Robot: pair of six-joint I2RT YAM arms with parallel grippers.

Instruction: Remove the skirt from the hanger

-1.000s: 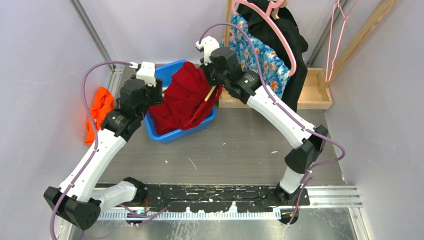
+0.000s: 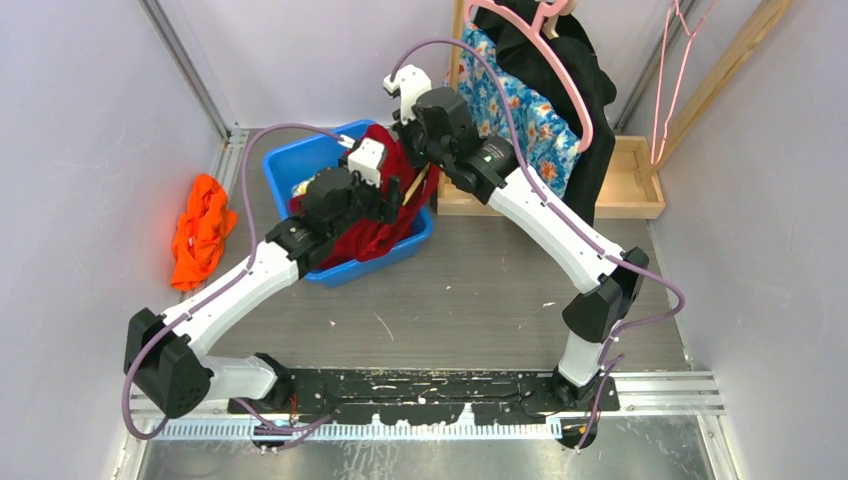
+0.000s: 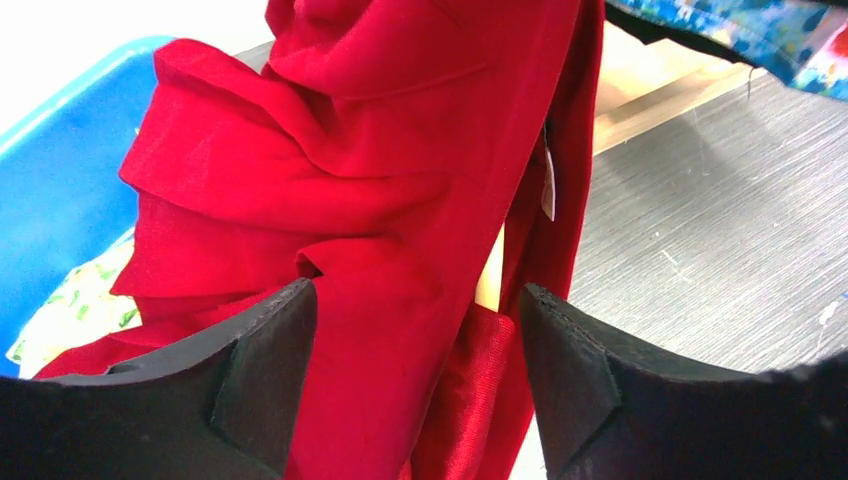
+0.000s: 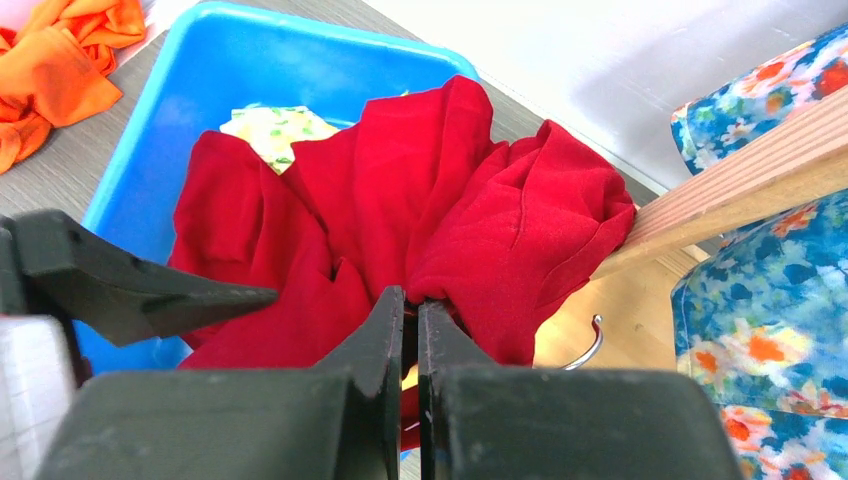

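Note:
Red skirt is bunched over the blue bin [image 2: 355, 269], with part of a pale wooden hanger showing among its folds and a metal hook [image 4: 590, 345] beside it in the right wrist view. My right gripper is shut on the red cloth at its upper part. My left gripper is over the skirt near the hanger, fingers parted with red cloth below and between them; whether it touches the cloth is unclear.
An orange cloth [image 2: 200, 230] lies left of the bin. A wooden rack [image 2: 640, 205] at the back right holds blue floral and black garments and a pink hanger [image 2: 570, 85]. Bare floor is in front of the bin.
My left gripper has swung right from the bin's left side to over the skirt near the hanger. My right gripper has shifted slightly left with the cloth.

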